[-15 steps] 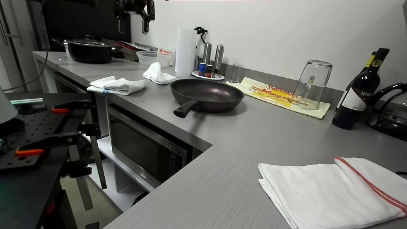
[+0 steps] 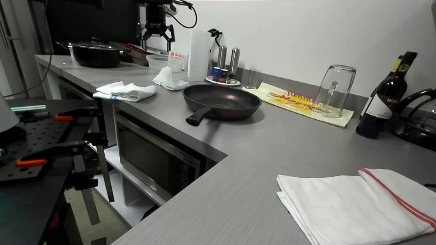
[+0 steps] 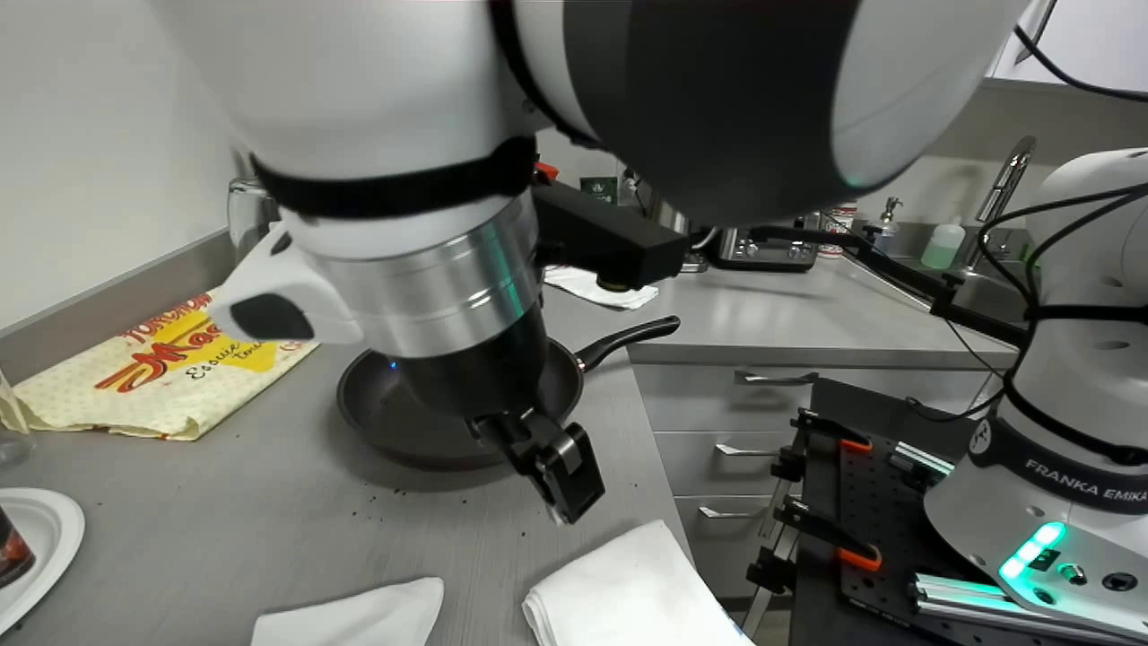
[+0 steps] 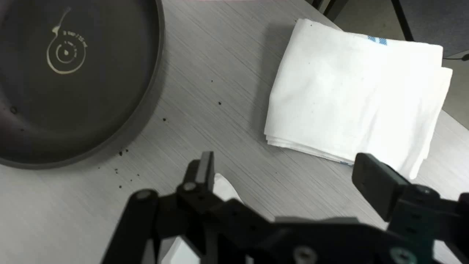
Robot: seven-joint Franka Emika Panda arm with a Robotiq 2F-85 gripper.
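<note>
My gripper (image 2: 157, 45) hangs in the air above the counter, its fingers open and empty. In the wrist view its two fingers (image 4: 205, 169) stand wide apart, with bare counter between them. A folded white cloth (image 4: 347, 96) with small blue marks lies near the counter edge, below and beyond the right finger. Another white cloth (image 2: 169, 79), crumpled and peaked, sits closer to the wall; the left finger partly covers it in the wrist view. A dark frying pan (image 2: 222, 102) rests on the counter, its handle (image 2: 199, 116) pointing toward the front edge.
A paper towel roll (image 2: 199, 55), a plate with small jars (image 2: 222, 81) and a black pot (image 2: 96, 54) stand farther back. An upturned glass mug (image 2: 335, 90) sits on a yellow cloth (image 2: 286, 99). Dark crumbs dot the counter beside the pan. A red-striped towel (image 2: 355, 204) lies in front.
My gripper has come down and shifted to the right in exterior view 1. Pan, cloths and other objects look unmoved.
</note>
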